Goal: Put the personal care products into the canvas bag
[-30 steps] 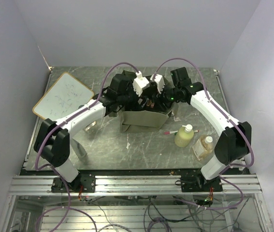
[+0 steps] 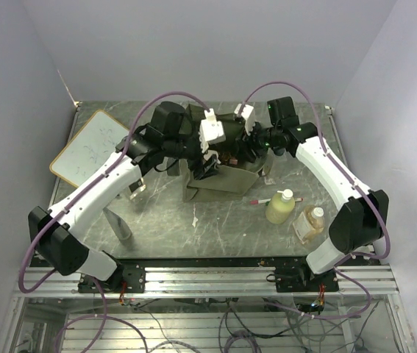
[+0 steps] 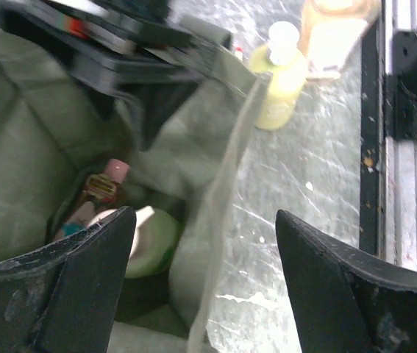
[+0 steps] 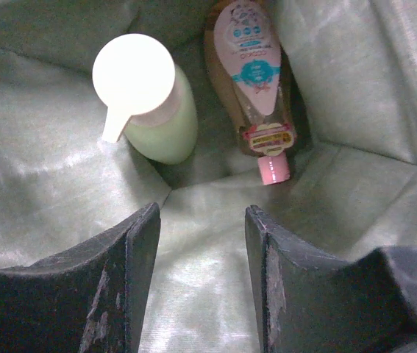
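Note:
An olive canvas bag [image 2: 218, 184] stands open at the back middle. Inside are a pale green bottle with a white top [image 4: 160, 132] and a brown bottle with a pink cap [image 4: 259, 95]. My left gripper is open above the bag's near side, nothing between its fingers. My right gripper is open over the inside of the bag, above both bottles and empty. A yellow pump-less bottle [image 2: 280, 209] and a tan bottle [image 2: 309, 224] stand on the table at the right front.
A white board [image 2: 90, 147] lies at the left, a grey cylinder [image 2: 120, 226] at the left front. A red-and-white pen lies behind the yellow bottle. The middle front of the table is clear.
My left arm has swung toward the front of the bag and lifted. My right arm has risen slightly from the bag.

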